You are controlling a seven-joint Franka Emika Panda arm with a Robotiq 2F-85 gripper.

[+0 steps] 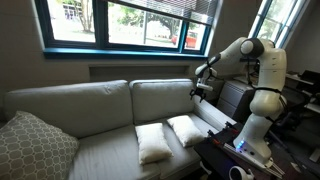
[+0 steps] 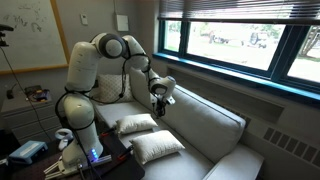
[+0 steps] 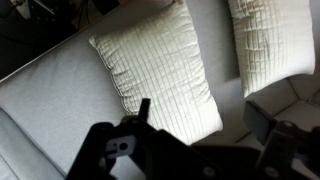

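Observation:
My gripper (image 1: 199, 96) hangs above the right end of the grey sofa (image 1: 95, 107), its fingers pointing down. In exterior view 2 the gripper (image 2: 160, 106) is over the seat, clear of the cushions. Looking down from the wrist, both dark fingers are wide apart with nothing gripped; the gripper is open. Two small white cushions lie on the seat: one cushion (image 3: 160, 72) shows large beneath the fingers, and another cushion (image 3: 272, 40) is at the upper right. In exterior view 1 they are the middle cushion (image 1: 153, 143) and the right cushion (image 1: 186, 130).
A larger patterned pillow (image 1: 34, 148) leans at the sofa's left end. Behind the sofa back runs a blue-framed window (image 1: 120, 51). Drawer cabinets (image 1: 234, 101) stand beyond the arm. Between the cushions and the sofa back the seat is bare.

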